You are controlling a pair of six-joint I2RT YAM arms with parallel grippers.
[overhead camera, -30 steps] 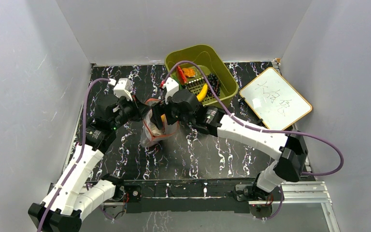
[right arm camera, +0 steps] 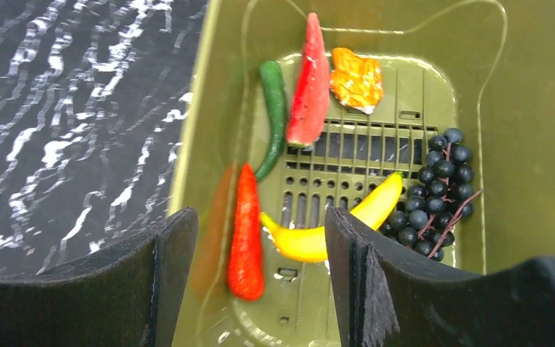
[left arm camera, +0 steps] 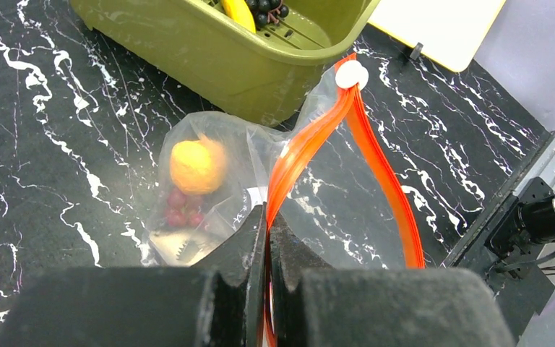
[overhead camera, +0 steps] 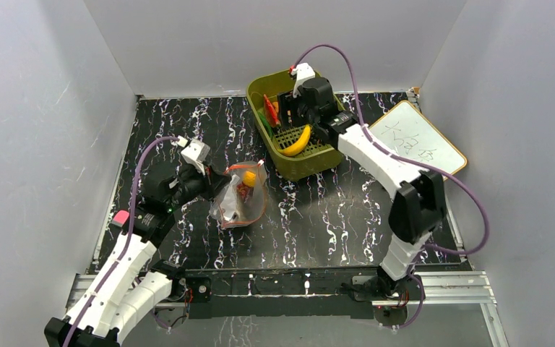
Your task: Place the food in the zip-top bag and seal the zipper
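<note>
The clear zip top bag (left arm camera: 246, 159) with its orange zipper rim stands with its mouth spread; a yellow-orange food piece (left arm camera: 198, 165) and reddish round fruit (left arm camera: 185, 209) lie inside. My left gripper is shut on the bag's orange rim at one side. Over the green basket (overhead camera: 313, 165) hangs my right gripper, its fingers apart and empty. Below it in the basket are a banana (right arm camera: 307, 242), a red pepper (right arm camera: 246, 238), a green pepper (right arm camera: 275, 116), a watermelon slice (right arm camera: 311, 87), an orange crinkled piece (right arm camera: 356, 78) and dark grapes (right arm camera: 439, 189).
A whiteboard (overhead camera: 419, 137) with writing leans at the right of the black marbled table. Right of the bag, the table's front middle (overhead camera: 318, 231) is clear. The basket's high walls surround the food.
The left gripper has shifted slightly down and right, still at the bag's rim.
</note>
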